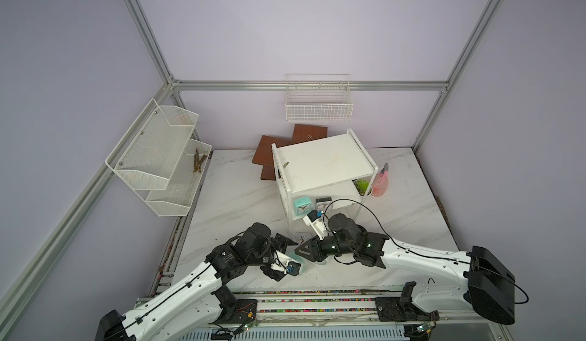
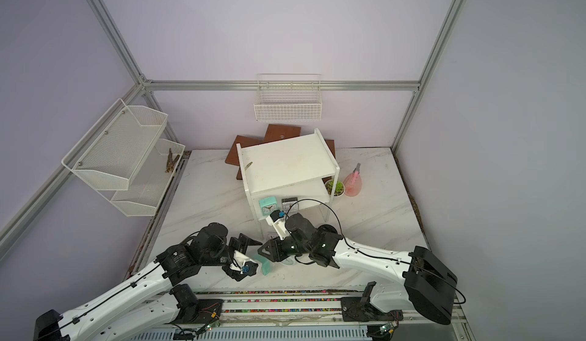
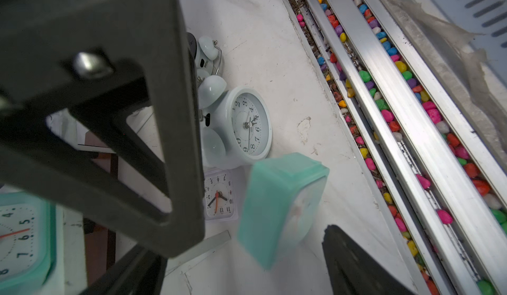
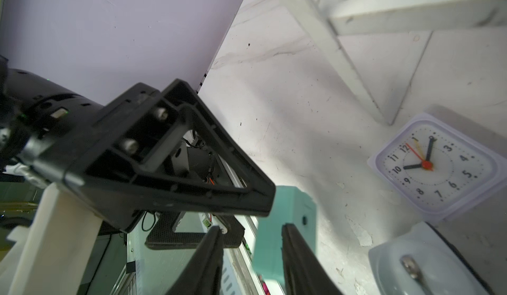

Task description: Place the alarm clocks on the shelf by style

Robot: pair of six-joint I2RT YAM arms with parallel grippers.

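Note:
A teal square alarm clock (image 3: 285,205) (image 4: 280,231) (image 2: 264,264) is tilted and blurred near the table front, between the two arms. My left gripper has its fingers wide apart and empty, the clock beyond them in the left wrist view. My right gripper has a narrower gap; one fingertip overlaps the clock in view, but no grip shows. Another teal square clock (image 1: 303,205) and a square clock (image 1: 323,203) sit on the shelf (image 1: 326,164). A pale lilac square clock (image 4: 433,163) and round white bell clocks (image 3: 250,126) are on the table.
Both grippers are crowded close together; a frame-like left finger (image 4: 232,200) crosses the right wrist view. A plant pot (image 2: 334,187) and pink spray bottle (image 2: 352,182) stand right of the shelf. The left and far right of the table are clear.

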